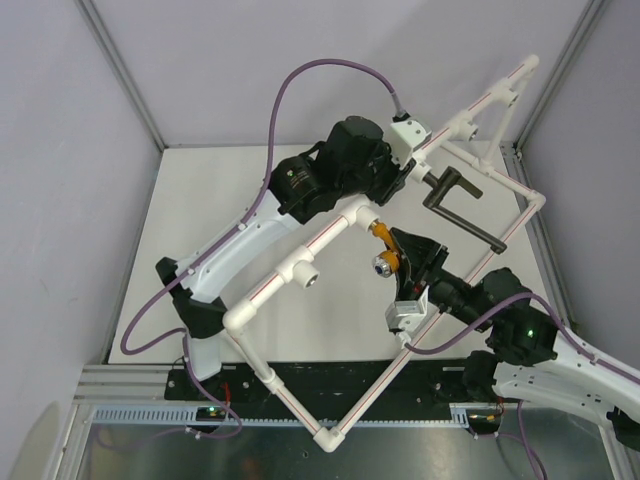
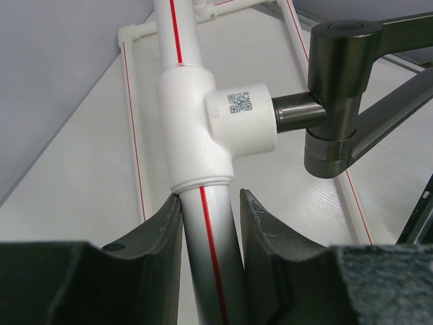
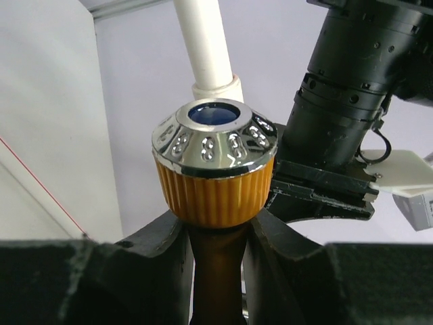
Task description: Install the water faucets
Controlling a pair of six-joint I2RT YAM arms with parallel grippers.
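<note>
A white PVC pipe frame (image 1: 327,234) stands on the bench. My left gripper (image 1: 392,180) is on its upper rail; in the left wrist view my left gripper has its fingers part open around the pipe (image 2: 214,264) below a tee (image 2: 193,128). A dark angled faucet (image 2: 331,122) sticks out from that tee. My right gripper is shut on an orange faucet (image 3: 211,193) with a chrome, blue-centred cap. From above, the orange faucet (image 1: 385,240) is at a tee on the rail, next to my right gripper (image 1: 410,260).
White bench top (image 1: 200,190) lies under the frame, with grey walls around it. Other tees with outlets (image 1: 305,275) sit along the rails. The two arms are close together over the middle and right.
</note>
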